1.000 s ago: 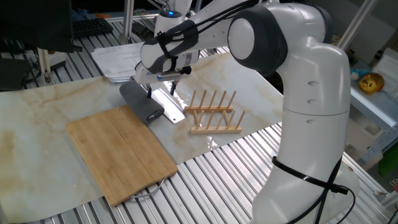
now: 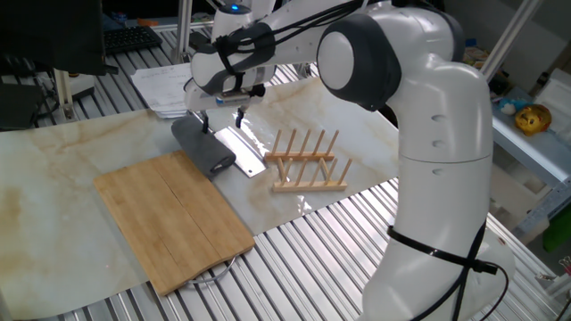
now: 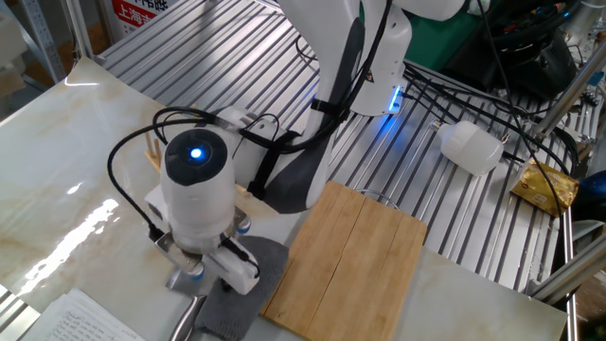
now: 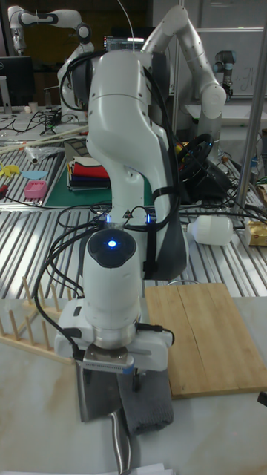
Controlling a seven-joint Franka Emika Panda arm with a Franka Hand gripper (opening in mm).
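A cleaver with a broad metal blade (image 2: 243, 153) lies on the marbled table. Its silver handle (image 4: 120, 440) points away from the robot's base. Close alongside is a folded dark grey cloth (image 2: 202, 144), which in the third view partly covers or borders the blade; I cannot tell which. Above the two hangs my gripper (image 2: 222, 121), its fingers spread apart, pointing down, nothing visible between them. One finger (image 4: 136, 381) shows in front of the cloth in the third view. The second view mostly hides the fingertips and the blade behind the hand.
Beside the cloth rests a wooden cutting board (image 2: 169, 218). A wooden peg rack (image 2: 309, 186) stands on the blade's other side. Papers (image 2: 162, 90) lie at the table's far edge. Bare tabletop (image 2: 53, 214) stretches left of the board.
In the first view my gripper has shifted slightly to the left and up over the cleaver and cloth, fingers still apart. The cleaver, cloth, board and rack have not moved.
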